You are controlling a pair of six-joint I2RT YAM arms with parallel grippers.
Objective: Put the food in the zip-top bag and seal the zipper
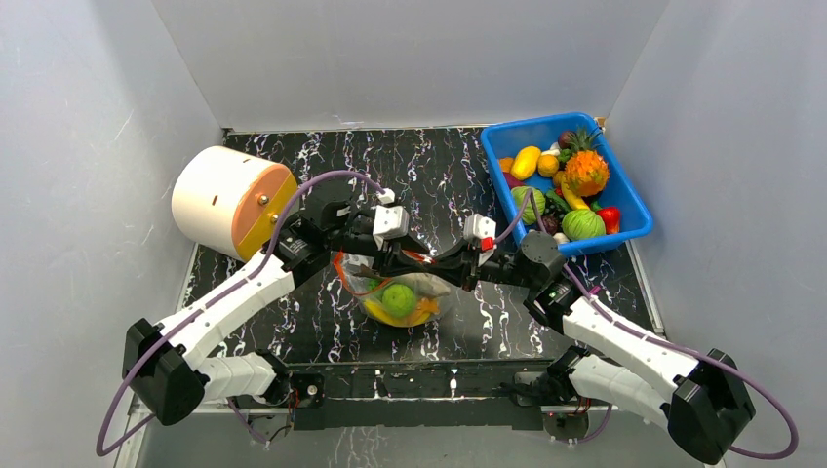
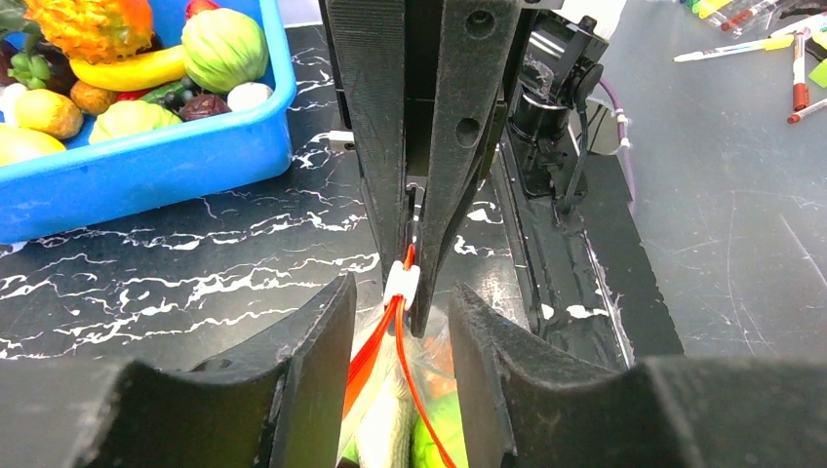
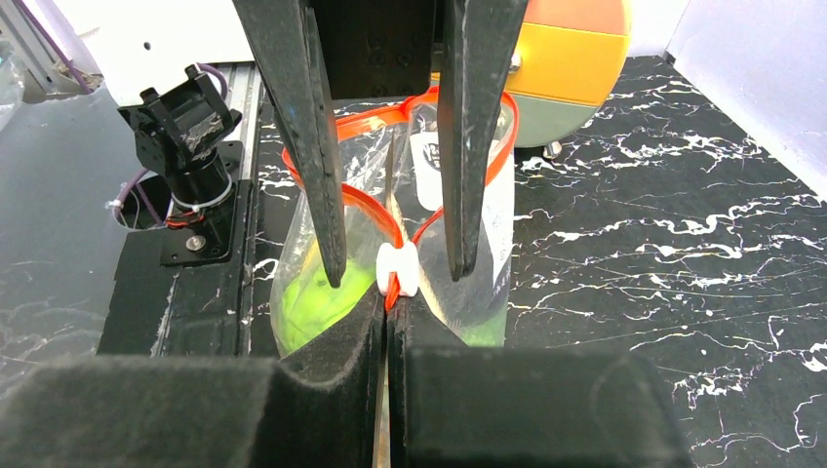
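Note:
The clear zip top bag (image 1: 398,302) stands at the table's middle with green and yellow food inside. Orange zipper strips (image 3: 366,203) run round its parted mouth to a white slider (image 3: 398,268) at the end near my right gripper. That gripper is shut, and the thin orange zipper end (image 3: 392,291) runs in between its fingertips. My left gripper is open, its fingers (image 3: 320,175) on either side of the slider with gaps showing. From above, the arms hide the slider.
A blue bin (image 1: 624,200) of toy fruit and vegetables stands at the back right, behind the right arm. A large white and yellow drum (image 1: 219,195) sits at the back left. The table's back middle is bare.

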